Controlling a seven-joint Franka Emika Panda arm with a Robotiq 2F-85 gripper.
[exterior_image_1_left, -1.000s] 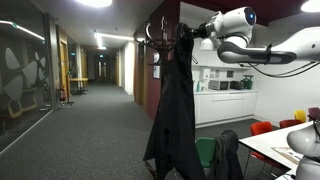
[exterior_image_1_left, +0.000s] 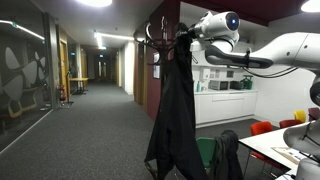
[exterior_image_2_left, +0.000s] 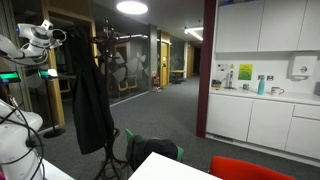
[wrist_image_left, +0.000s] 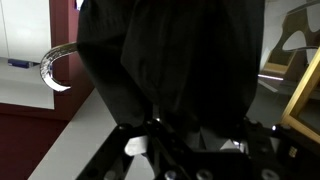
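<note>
A long black coat (exterior_image_1_left: 178, 110) hangs at the coat stand (exterior_image_1_left: 154, 44), its hem reaching down near the stand's feet. My gripper (exterior_image_1_left: 185, 38) is at the top of the coat, close to the stand's hooks. From the other side, the coat (exterior_image_2_left: 92, 95) hangs beside the stand's pole (exterior_image_2_left: 107, 75). In the wrist view, dark cloth of the coat (wrist_image_left: 175, 60) fills the middle and runs down to the fingers. A curved metal hook (wrist_image_left: 52, 72) shows left of the cloth. Dark fabric against dark fingers hides how the fingers stand and whether cloth lies between them.
A green chair (exterior_image_1_left: 207, 150) with a dark garment (exterior_image_1_left: 228, 155) over it stands right of the coat. A white table (exterior_image_2_left: 175, 168) and red chair (exterior_image_2_left: 245, 168) are in front. The corridor floor (exterior_image_1_left: 90, 130) left of the stand is clear.
The arm's forearm has shifted slightly left and down in exterior view 1. The gripper stays at the coat's top, and the coat hangs in nearly the same place.
</note>
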